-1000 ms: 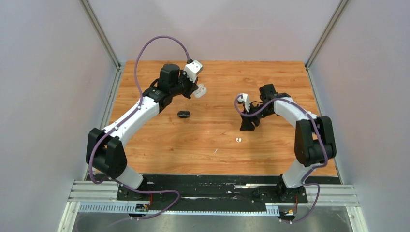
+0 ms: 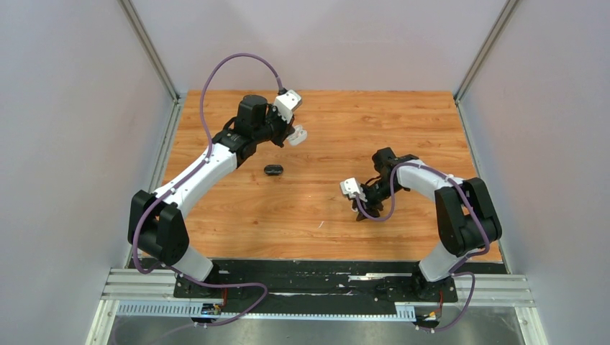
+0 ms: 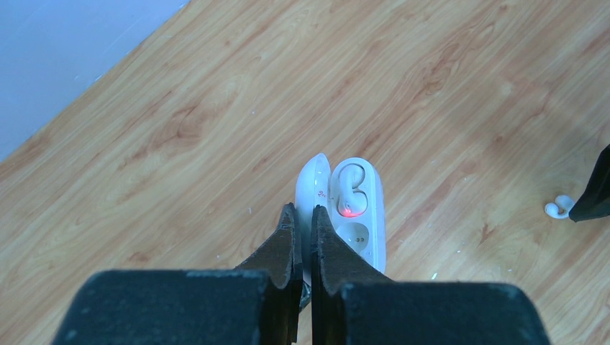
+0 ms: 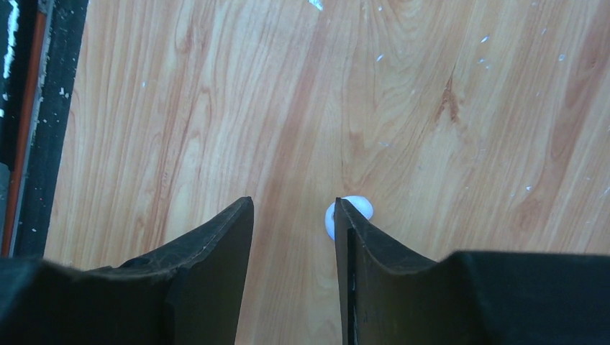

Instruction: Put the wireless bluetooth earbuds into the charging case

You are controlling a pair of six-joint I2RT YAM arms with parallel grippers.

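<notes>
The white charging case [image 3: 378, 215] has its lid [image 3: 314, 176] raised. My left gripper is shut on that lid; in the top view the case [image 2: 296, 135] is beside its fingertips. One earbud [image 3: 352, 188] sits in the upper slot near a red light, while the lower slot [image 3: 352, 233] is empty. Another white earbud [image 4: 357, 207] lies on the table at the tip of one right finger, which partly covers it. My right gripper is open, the gap between its fingers showing bare wood.
A small black object [image 2: 273, 169] lies on the table near the left arm. A thin white scrap [image 2: 321, 224] rests left of the right gripper. The table's middle [image 2: 324, 158] is clear. Purple cables arch over both arms.
My right gripper has come toward the front edge of the table and slightly left, to the loose earbud. The left arm and the case have stayed still.
</notes>
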